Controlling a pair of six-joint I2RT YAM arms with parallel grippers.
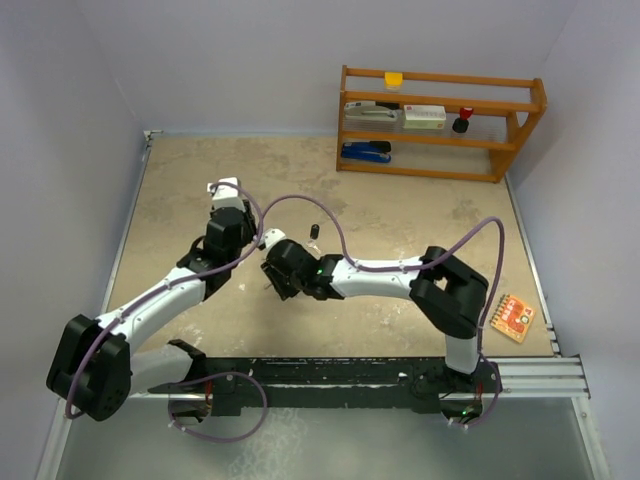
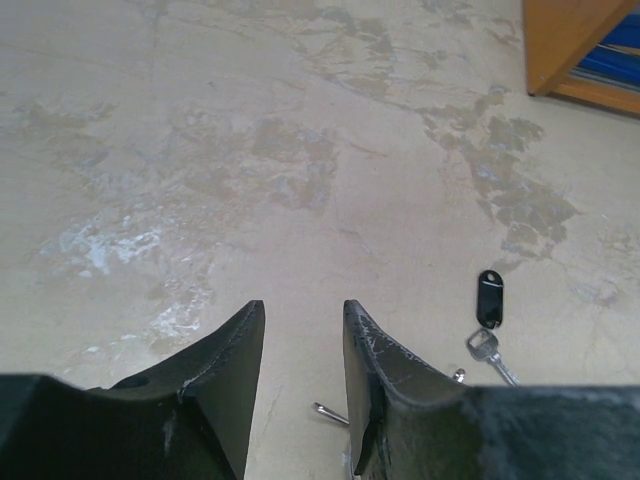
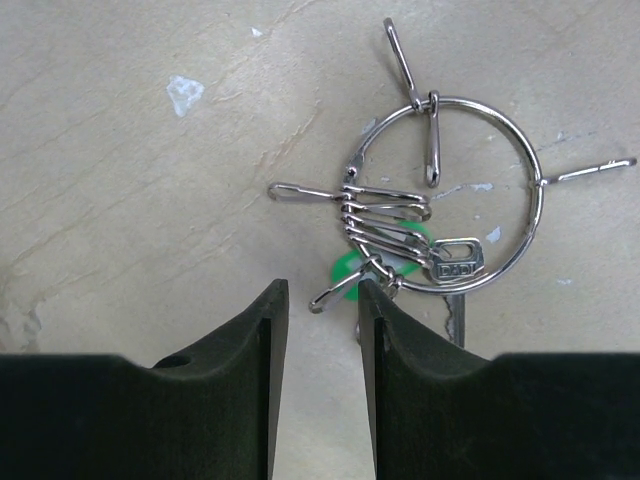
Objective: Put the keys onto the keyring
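Observation:
In the right wrist view a large metal keyring (image 3: 535, 215) lies on the table with several small metal clips along it. Beneath its lower left side rests a green tag, beside a silver key with its blade pointing down. My right gripper is open just over that part of the ring, nothing between its fingers. A silver key (image 2: 486, 347) and a black fob (image 2: 490, 299) show in the left wrist view, right of my left gripper. That gripper stands part open and empty above the table. The right arm hides most of the ring from the top view.
A wooden shelf (image 1: 440, 100) with staplers and a white box (image 1: 424, 117) stands at the back right. An orange notebook (image 1: 513, 317) lies at the right edge. The table's back left is clear.

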